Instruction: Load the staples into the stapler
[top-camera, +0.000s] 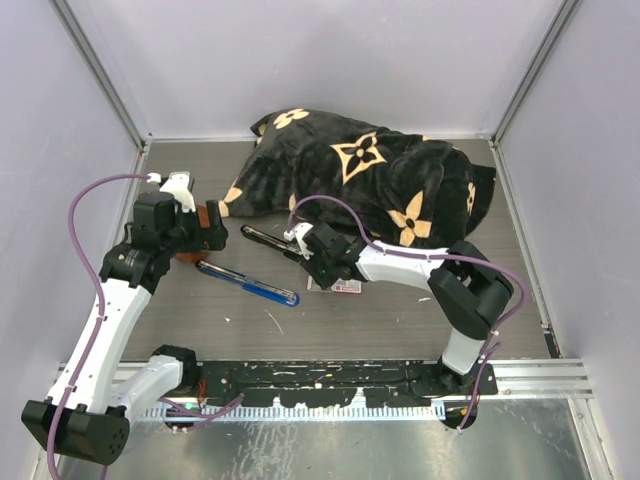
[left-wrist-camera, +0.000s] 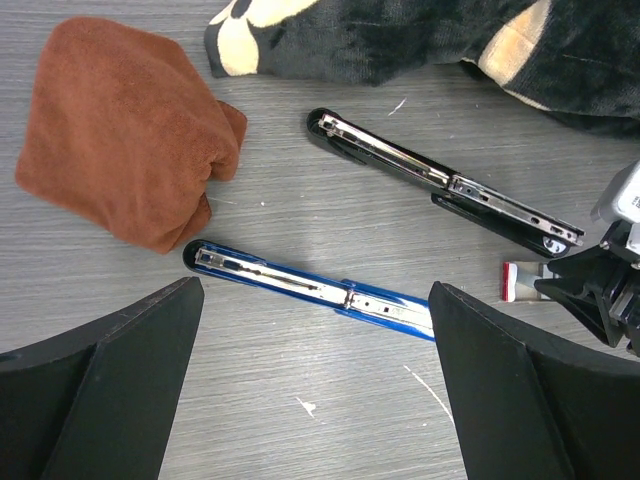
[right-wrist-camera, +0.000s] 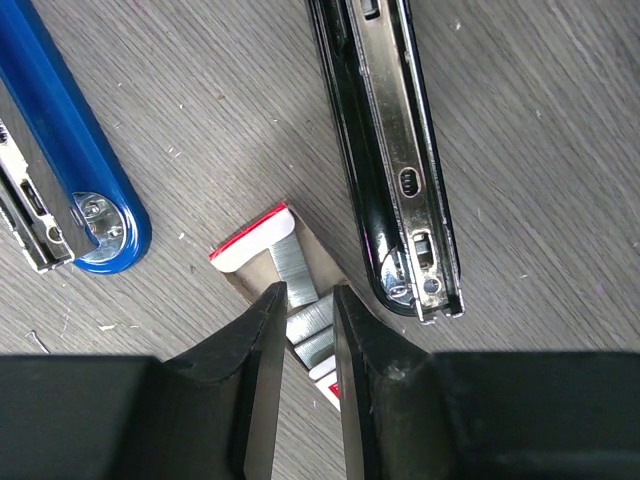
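Observation:
A black stapler and a blue stapler lie opened out flat on the table, their metal magazines facing up. Right of them sits a small open box holding several silver staple strips. Over that box is my right gripper, its narrow fingers pointing down with a small gap between them. The staple strips show in and below that gap; whether the tips touch them I cannot tell. My left gripper hangs wide open above the left side of the table, nothing between its fingers.
A brown cloth lies crumpled at the left, below the left gripper. The dark patterned blanket fills the back of the table. Bare tabletop stretches along the front, with tiny loose scraps near the blue stapler.

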